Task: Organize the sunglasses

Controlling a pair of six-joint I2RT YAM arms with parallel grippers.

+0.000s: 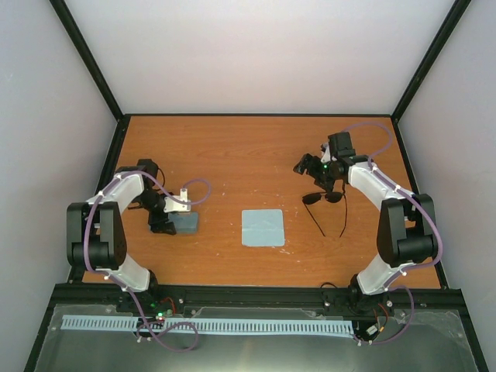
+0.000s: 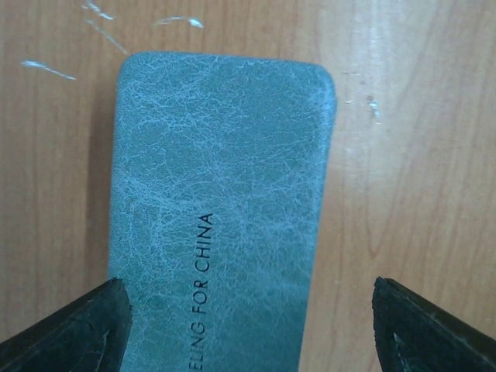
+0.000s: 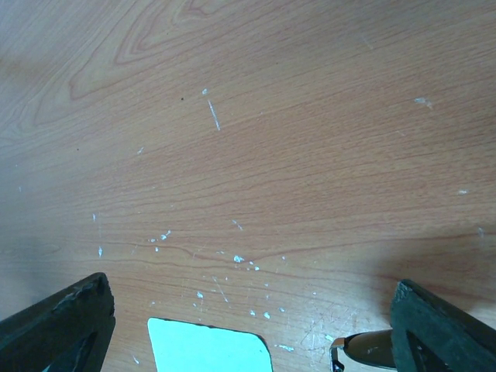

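Note:
A blue-grey case (image 1: 184, 223), with "...ELING FOR CHINA" printed on it, lies at the table's left, filling the middle of the left wrist view (image 2: 221, 170). My left gripper (image 1: 161, 226) is low over it, open, nothing held. Dark sunglasses (image 1: 332, 197) with temples spread toward the front lie at the right; part of a lens (image 3: 368, 349) shows beside my right gripper, which is open above and behind them with nothing visible between its fingers. A pale blue cloth (image 1: 263, 228) (image 3: 208, 349) lies flat at the middle front.
The wooden table (image 1: 225, 155) is clear across the back and middle, with dark frame edges and white walls around it. Purple cables loop over both arms.

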